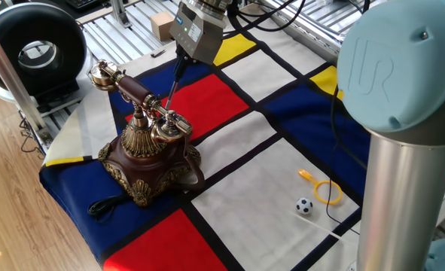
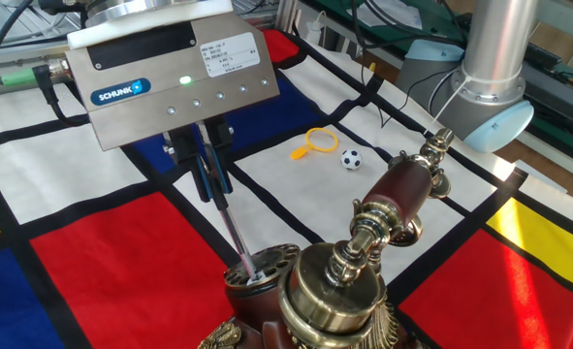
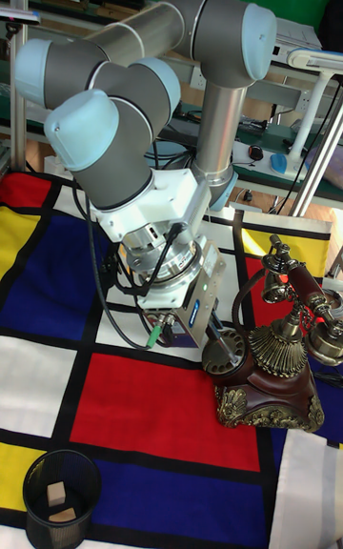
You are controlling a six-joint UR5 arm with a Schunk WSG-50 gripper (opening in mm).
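Observation:
My gripper (image 2: 215, 194) is shut on a thin, pale rod (image 2: 235, 237) with a dark upper end. The rod slants down to the round dial (image 2: 267, 271) of an old-style telephone (image 1: 143, 154), and its lower tip appears to touch the dial face. Dark red with brass ornaments, the telephone stands upright on the cloth. Its handset (image 2: 399, 199) rests across the cradle. In exterior view 1 the handset and cradle hide the dial and the rod's tip. From the side, exterior view 3 shows the rod (image 3: 225, 342) over the dial.
On a white cloth panel lie a yellow ring with a handle (image 1: 327, 192) and a small football (image 1: 304, 205), clear of the telephone. A black mesh cup (image 3: 61, 498) holds wooden blocks (image 3: 57, 494). The telephone's dark cord (image 1: 105, 206) lies near the cloth's edge.

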